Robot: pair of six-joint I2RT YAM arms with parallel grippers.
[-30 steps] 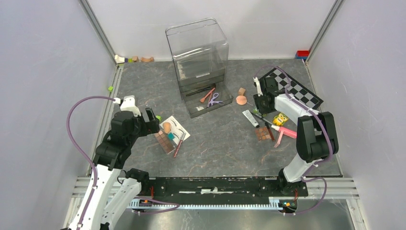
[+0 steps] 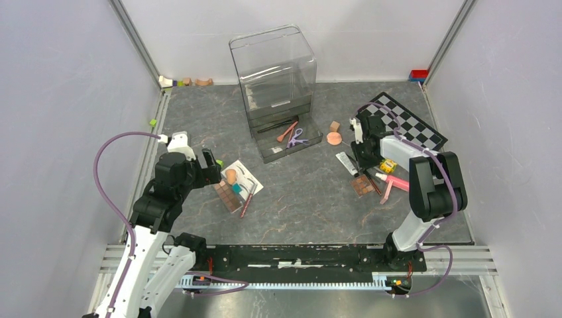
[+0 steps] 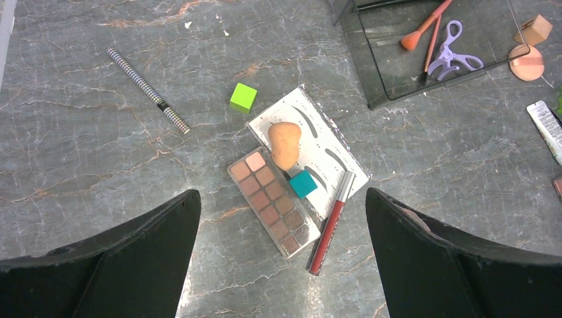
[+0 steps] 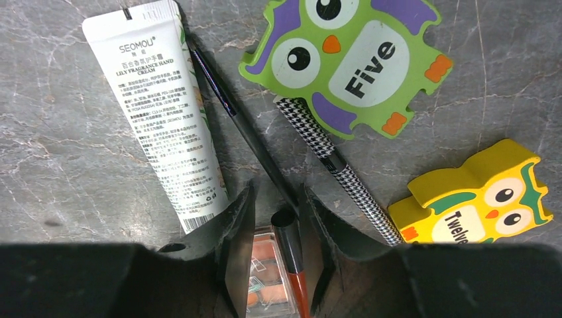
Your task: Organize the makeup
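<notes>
My right gripper is low over a cluster: white hand cream tube [image 4: 156,112], dark slim pencil [image 4: 255,146], checked pen [image 4: 331,162], red lip pencil [image 4: 296,291] with black cap, partly hidden palette [image 4: 270,291]. Its fingertips are part open beside the dark pencil's end; whether they touch it is unclear. My left gripper is open above a shade palette [image 3: 272,205], stencil card [image 3: 305,116], sponge [image 3: 283,142] and red lip liner [image 3: 325,238]. In the top view the clear organizer [image 2: 272,152] holds brushes and purple scissors [image 2: 296,136].
Owl blocks, green [image 4: 361,86] and yellow [image 4: 477,218], crowd the right gripper. A pink tube [image 2: 397,182] and checkerboard [image 2: 411,126] lie at right; a puff [image 2: 334,138] is beside the organizer. The centre foreground is clear.
My right gripper has moved slightly toward the front of the table, over the cluster. The left arm has not moved.
</notes>
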